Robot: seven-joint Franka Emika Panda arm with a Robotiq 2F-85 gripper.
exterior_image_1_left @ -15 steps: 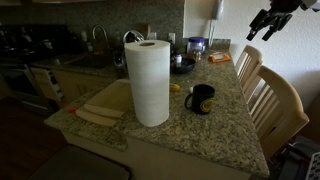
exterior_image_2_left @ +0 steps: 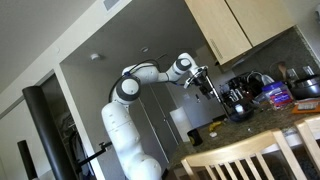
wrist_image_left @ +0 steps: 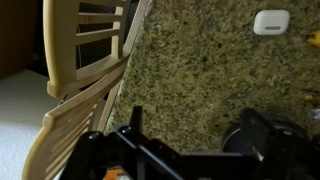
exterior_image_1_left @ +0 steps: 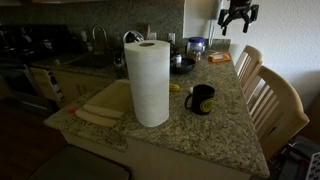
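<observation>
High over the far end of the granite counter [exterior_image_1_left: 215,130], my gripper [exterior_image_1_left: 234,27] points down with its fingers spread and empty. In the wrist view the gripper shows its two dark fingertips wide apart, with bare granite between them. A dark round pan or bowl [wrist_image_left: 238,140] lies beyond the right finger, partly covered by it. A small white case [wrist_image_left: 271,22] rests on the counter at the upper right, beside a yellow item [wrist_image_left: 315,40] cut by the frame edge. Exterior view 2 has the gripper [exterior_image_2_left: 205,93] hanging well above the counter.
A tall paper towel roll [exterior_image_1_left: 149,85] and a black mug [exterior_image_1_left: 200,101] stand on the near counter. Farther back are a dark pan [exterior_image_1_left: 182,65], a purple-lidded jar [exterior_image_1_left: 196,46] and an orange package [exterior_image_1_left: 219,57]. Wooden chairs [exterior_image_1_left: 276,105] line the counter's right edge.
In exterior view 1 my gripper has moved left from the upper right corner and is now over the counter's far end. The objects on the counter have not moved.
</observation>
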